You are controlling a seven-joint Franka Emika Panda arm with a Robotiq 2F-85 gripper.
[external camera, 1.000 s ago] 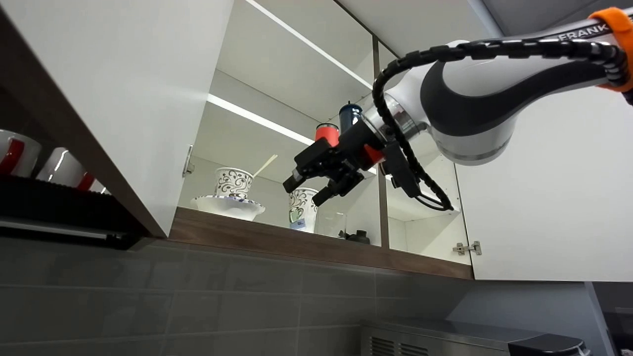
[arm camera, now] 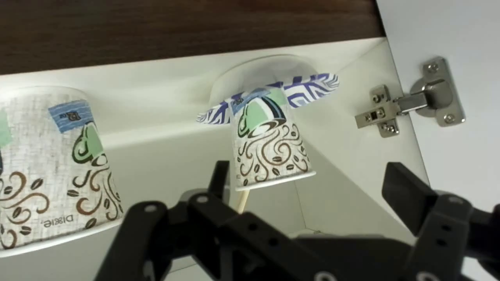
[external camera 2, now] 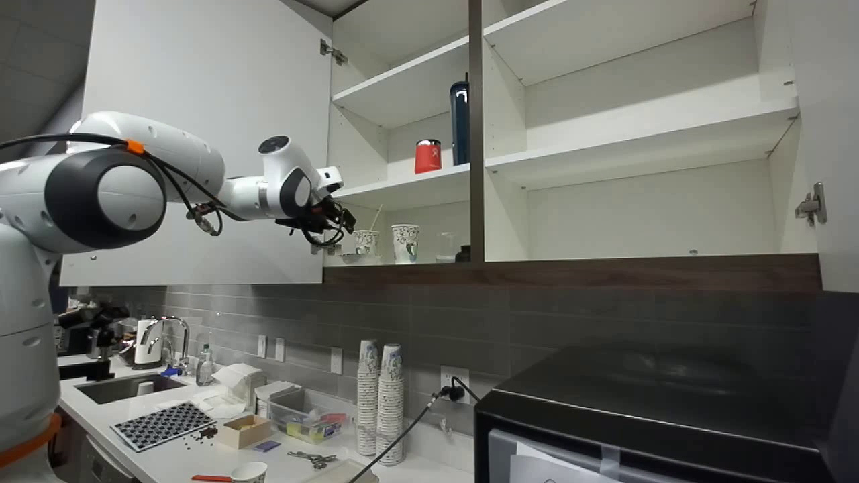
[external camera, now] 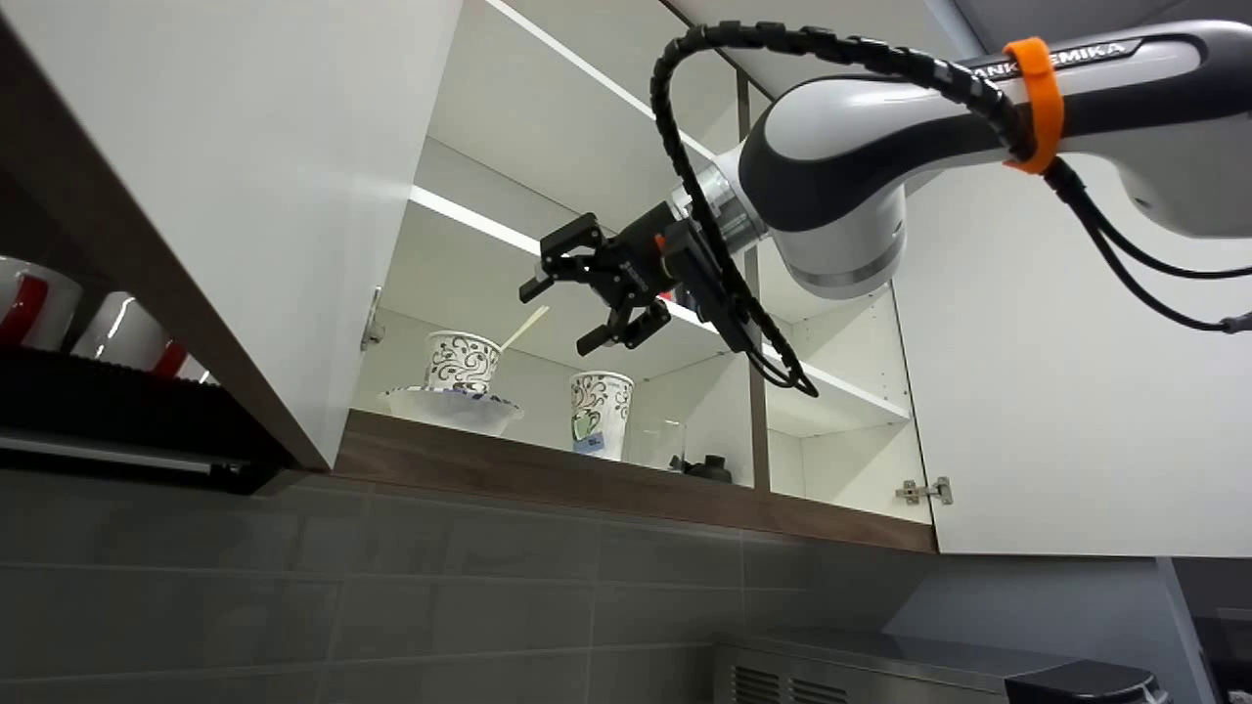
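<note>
My gripper (external camera: 552, 319) is open in front of the cabinet, above the height of the cups, with nothing between its fingers. On the bottom shelf a patterned paper cup (external camera: 463, 362) with a thin stick (external camera: 523, 328) in it stands on a bowl with a purple-patterned rim (external camera: 452, 409). Beside it, standing directly on the shelf, is a second paper cup (external camera: 601, 413). The wrist view is upside down: the cup on the bowl (arm camera: 272, 140) appears beyond the spread fingers, apart from them, and the second cup (arm camera: 56, 173) lies left of the gripper.
A clear glass (external camera: 656, 445) and a small black object (external camera: 709, 469) stand right of the cups. The open door's hinge (arm camera: 417, 100) is close beside the bowl. A red tumbler (external camera 2: 428, 156) and a dark bottle (external camera 2: 460, 121) occupy the shelf above.
My gripper has moved left and upward in exterior view 1, and its fingers now look spread wider. The arm now hides most of the red tumbler and the bottle. Cups and bowl have not moved.
</note>
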